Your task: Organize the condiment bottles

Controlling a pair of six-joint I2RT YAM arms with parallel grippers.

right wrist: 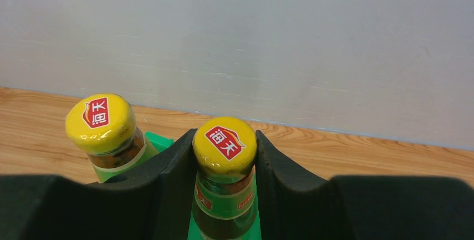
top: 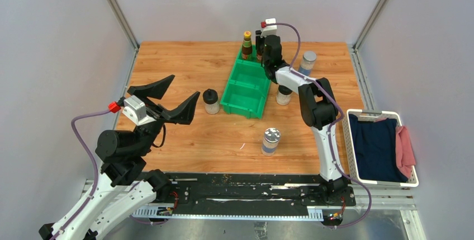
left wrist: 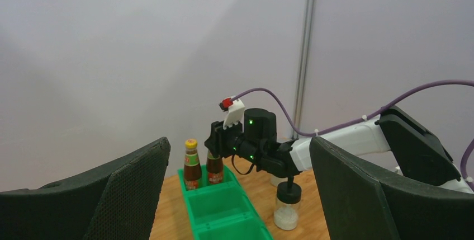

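Observation:
My right gripper is shut on the neck of a yellow-capped sauce bottle point(right wrist: 224, 209), which stands upright at the back of the green tray point(top: 246, 110). Beside it on the left, in the same rear compartment, is a second sauce bottle point(top: 247, 47). The tray's middle and front compartments are empty. A black-capped jar point(top: 211, 103) stands left of the tray, another black-capped jar point(top: 284, 95) right of it. One grey-lidded shaker point(top: 270, 142) is in front, and a second shaker point(top: 307, 62) is at the back right. Over the table's left side, my left gripper point(top: 185, 86) hangs open and empty.
Right of the table is a white basket point(top: 349, 153) holding dark and pink cloth. The right forearm point(top: 316, 103) passes close over the right-hand jar and shaker. A wall point(top: 212, 10) rises behind the table. Bare wood lies front left.

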